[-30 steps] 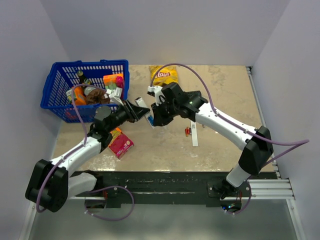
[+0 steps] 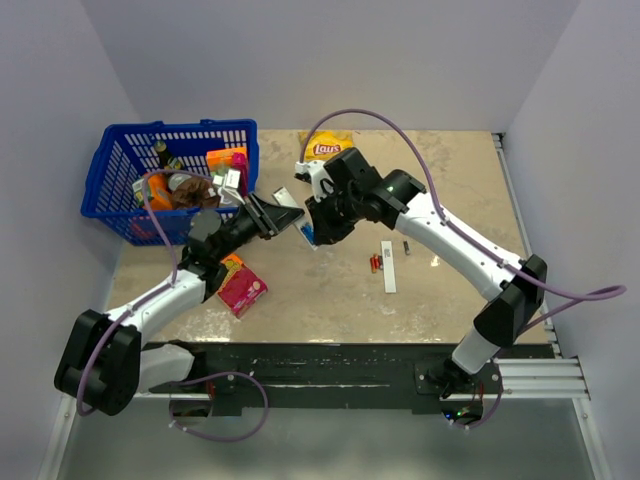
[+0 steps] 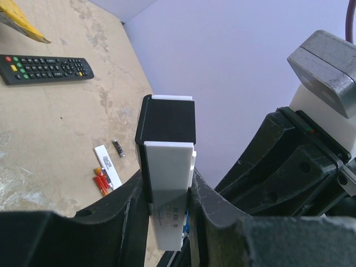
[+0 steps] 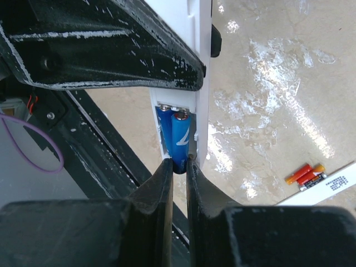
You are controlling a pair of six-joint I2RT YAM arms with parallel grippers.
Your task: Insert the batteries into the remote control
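Observation:
My left gripper (image 2: 282,216) is shut on a white battery-holding body (image 3: 169,167), held in the air above the table's middle. In the right wrist view, two blue batteries (image 4: 179,139) lie in its open compartment. My right gripper is shut at the lower end of the front blue battery. Red and orange batteries (image 4: 298,172) and a dark one lie beside a white strip (image 2: 389,267) on the table, with another small battery (image 3: 118,147) nearby. A black remote (image 3: 47,69) lies farther back.
A full blue basket (image 2: 120,180) fills the back left; a yellow Lay's bag (image 2: 320,142) lies at the back. A pink box (image 2: 240,290) sits by my left arm. The table's right side (image 2: 460,200) is mostly clear.
The right arm has shifted slightly, its upper parts rising in the top view, while its gripper stays at the held body. The left arm has moved very little.

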